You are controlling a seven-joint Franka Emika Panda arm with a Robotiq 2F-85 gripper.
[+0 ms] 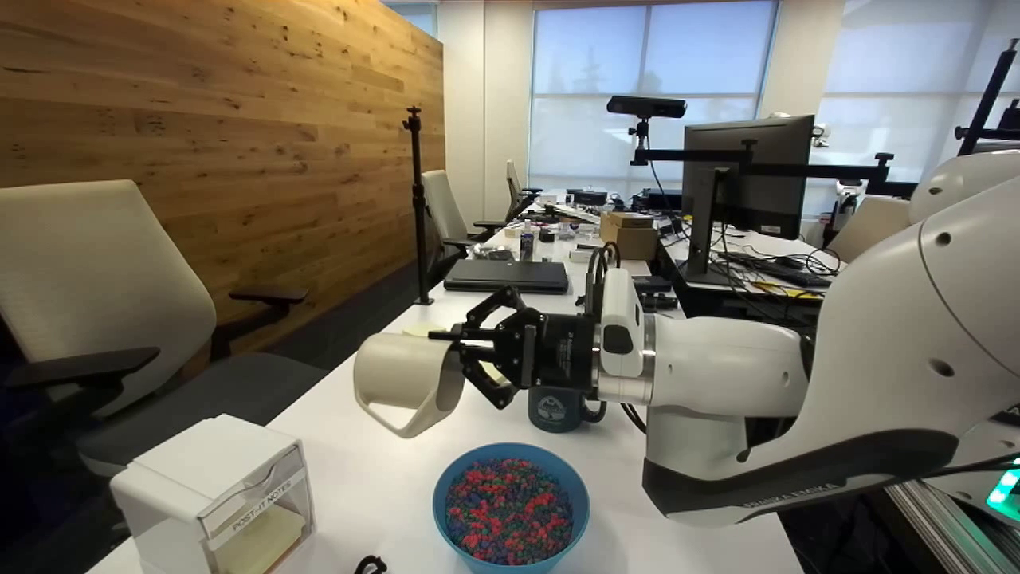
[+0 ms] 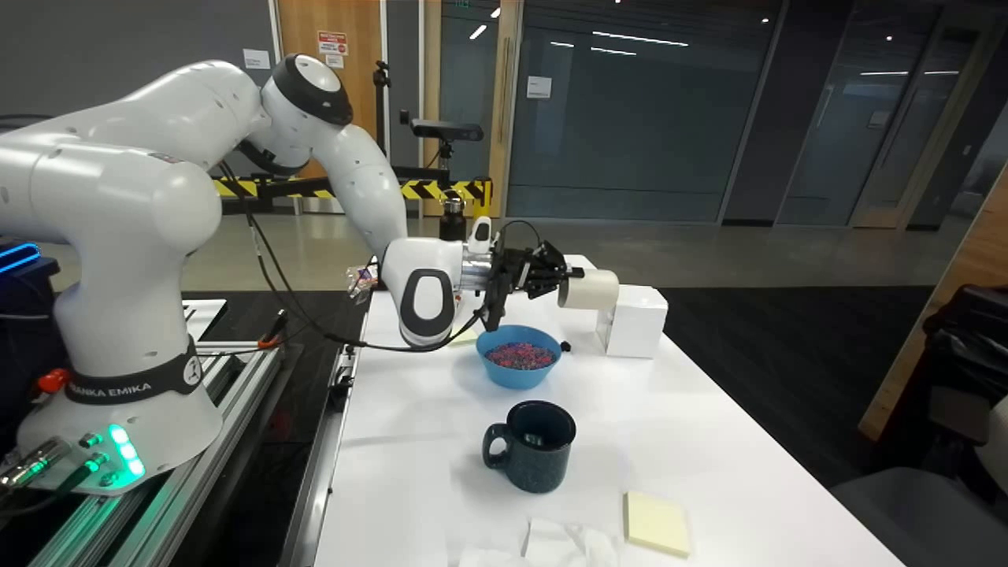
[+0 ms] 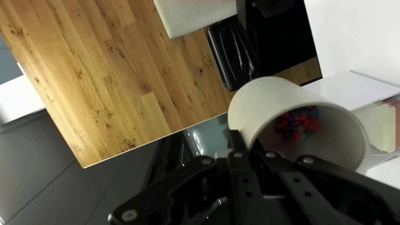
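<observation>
Held in the air on its side is a cream mug (image 1: 399, 375), its rim pinched by my gripper (image 1: 447, 346), which is shut on it. In the wrist view the mug (image 3: 268, 98) shows its open mouth, and small red, blue and green pieces (image 3: 298, 123) lie inside it. Below the held mug and nearer exterior view 1 stands a blue bowl (image 1: 445, 480) with many such coloured pieces in it. A dark speckled mug (image 2: 536, 453) stands upright on the table, away from the gripper.
A white Post-it dispenser (image 1: 215, 478) stands near the bowl. Yellow notes (image 2: 657, 523) and crumpled white paper (image 2: 567, 545) lie past the dark mug. A black laptop (image 1: 507, 277) sits farther back. White tabletop (image 2: 406, 444) is bare to one side of the dark mug.
</observation>
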